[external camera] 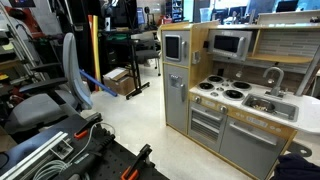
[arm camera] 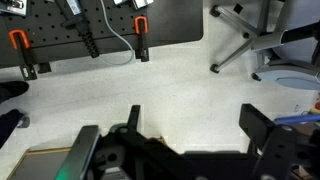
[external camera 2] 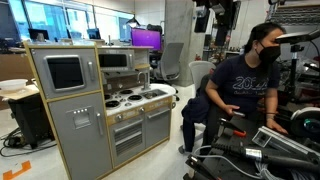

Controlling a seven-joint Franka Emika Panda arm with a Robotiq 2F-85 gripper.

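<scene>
In the wrist view my gripper shows along the bottom edge, its two dark fingers wide apart and only pale floor visible between them. The gripper hangs well above the floor, with nothing touching it. A toy kitchen stands on the floor in both exterior views. Its tall wooden cabinet (external camera: pixel 176 76) carries a grey door, and a silver microwave (external camera: pixel 230 43) sits on the upper shelf. Below are a stove top (external camera: pixel 223 90), a sink (external camera: pixel 262 104) with a faucet, and grey doors that look closed.
A black table (arm camera: pixel 80 38) with clamps and a white cable borders the floor. An office chair (arm camera: pixel 268 40) stands at the wrist view's upper right. A masked person (external camera 2: pixel 245 85) sits beside the table. Pale floor (external camera: pixel 150 125) before the toy kitchen is clear.
</scene>
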